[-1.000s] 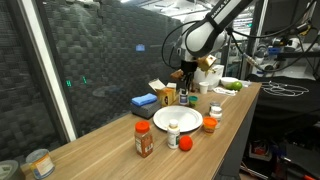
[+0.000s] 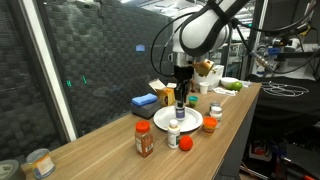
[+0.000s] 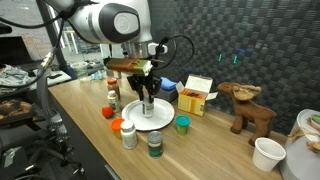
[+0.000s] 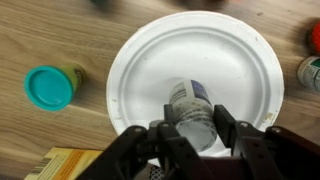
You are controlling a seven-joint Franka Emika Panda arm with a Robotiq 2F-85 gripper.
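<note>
A small bottle (image 4: 190, 105) with a pale label and pale cap is between the fingers of my gripper, which is shut on it. In exterior view 1 the bottle (image 2: 180, 112) hangs over or stands on the white plate (image 2: 163, 124); whether its base touches cannot be told. Exterior view 2 has the same bottle (image 3: 148, 108) upright above the plate (image 3: 160, 119), under the gripper (image 3: 146, 92). From the wrist, the plate (image 4: 140, 75) lies beneath the bottle, and its rim is clear on most sides.
Close around the plate are a red-orange jar (image 2: 144, 140), a white bottle (image 2: 173, 134), a red ball (image 2: 186, 143), an orange cup (image 2: 209, 124) and a green cup (image 4: 50, 88). A yellow box (image 3: 197, 93) and a toy moose (image 3: 250, 108) stand behind. Bare wood lies at the table's left (image 2: 90, 158).
The gripper has carried the bottle leftward and toward the camera in exterior view 1, from beyond the plate beside the yellow box to over the plate. The other objects look unmoved.
</note>
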